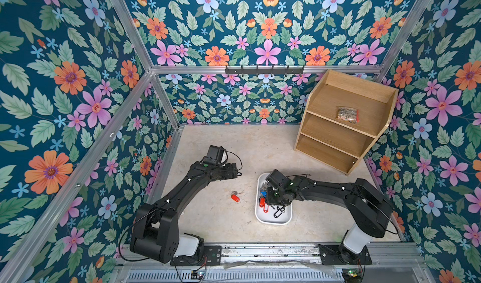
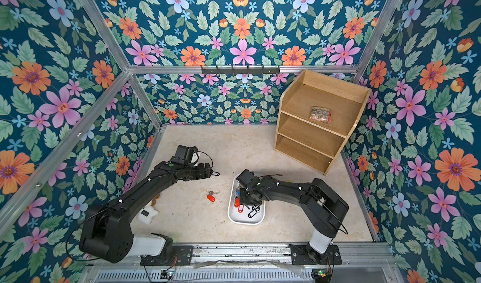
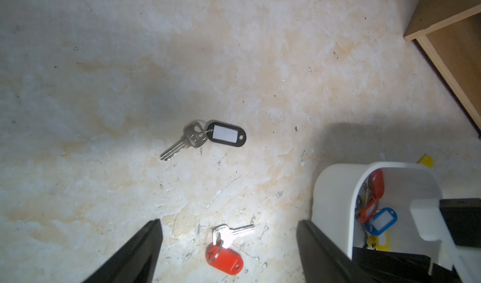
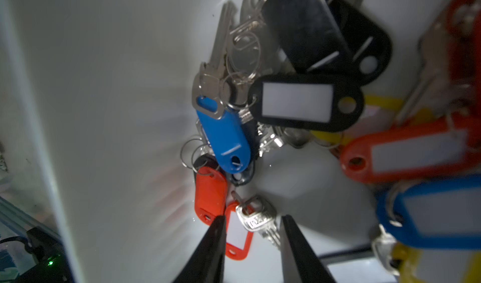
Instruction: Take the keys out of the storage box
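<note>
A white storage box (image 1: 273,221) holds several keys with red, blue, black and yellow tags. Inside it, in the right wrist view, my right gripper is open, its fingertips just around a small key (image 4: 258,213) with a red-framed tag (image 4: 237,235); no grip on it shows. Left of the box on the table lie a key with a red tag (image 3: 225,259) and, farther back, a key with a black tag (image 3: 226,133). Above the table my left gripper hangs open, empty, with the red-tagged key visible between its fingers.
A wooden shelf (image 1: 345,125) with a small packet (image 1: 347,114) on it stands at the back right. To the box's far side a bit of yellow (image 3: 426,160) shows. The back left of the table is clear.
</note>
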